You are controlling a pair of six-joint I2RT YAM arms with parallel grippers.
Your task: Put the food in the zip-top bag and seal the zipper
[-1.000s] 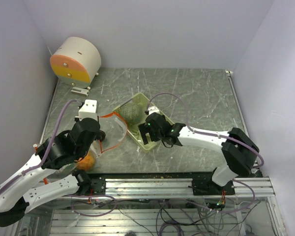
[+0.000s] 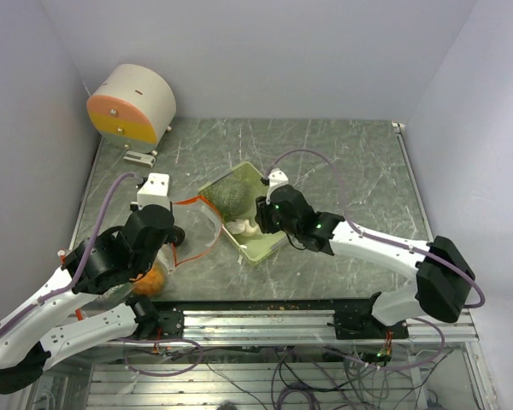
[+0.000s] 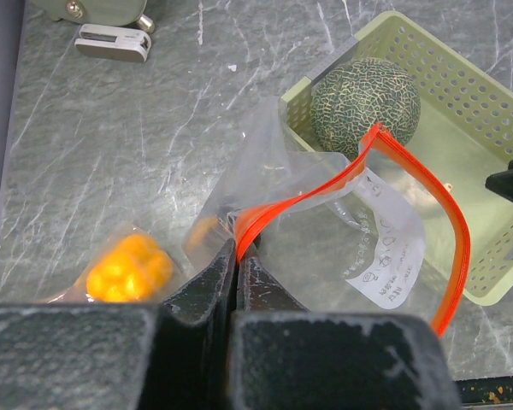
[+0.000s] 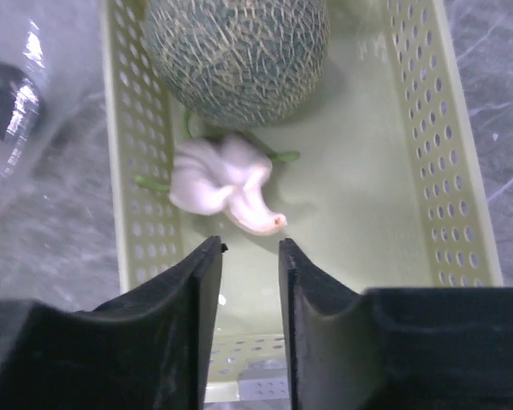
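The clear zip bag with an orange zipper (image 3: 451,295) gapes wide toward the basket, and my left gripper is shut on its edge. Something dark and something orange show blurrily through the plastic beside the fingers. Inside the green basket (image 2: 269,249) lie a netted melon (image 3: 365,104) and a pale garlic-like piece (image 4: 227,181) with green stems around it. Over the basket's near end my right gripper hangs part open, with nothing between its fingers; the pale piece rests just beyond the fingertips on the basket floor.
A yellow-orange item in clear plastic (image 3: 130,268) lies left of the bag. A cream, orange and yellow drum (image 2: 132,104) stands at the back left, a small grey block (image 2: 139,158) before it. Right of the basket, the marbled table (image 2: 359,162) is clear.
The left arm and the bag have kept still.
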